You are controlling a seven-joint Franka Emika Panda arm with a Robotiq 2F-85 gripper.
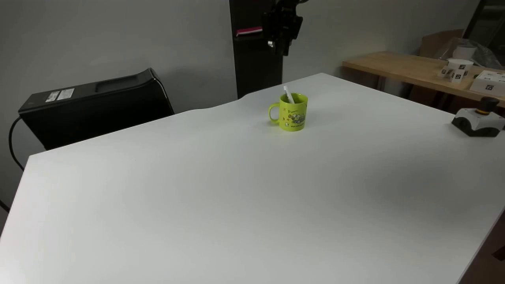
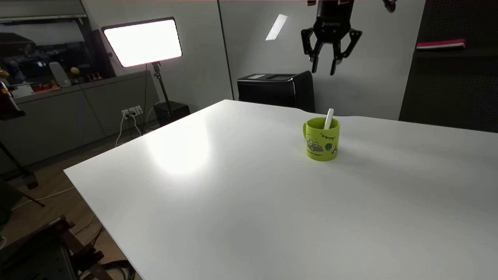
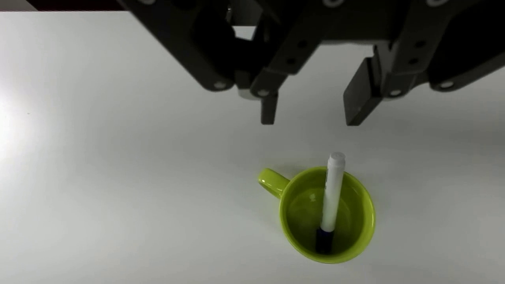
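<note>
A yellow-green mug [image 1: 292, 116] with printed pictures stands upright on the white table [image 1: 189, 198]. Leaning inside it is a white marker [image 3: 333, 194], its dark blue end down in the mug and its white end above the rim. My gripper [image 2: 324, 70] hangs in the air well above the mug, its fingers apart and nothing between them. In the wrist view the fingertips [image 3: 268, 109] are clear of both the marker and the mug, whose handle [image 3: 273, 182] points to the upper left.
Behind the table stands a black box-like object [image 1: 99, 104]. A white and black device with a dark knob [image 1: 479, 118] sits at the right edge. The rest of the tabletop is bare.
</note>
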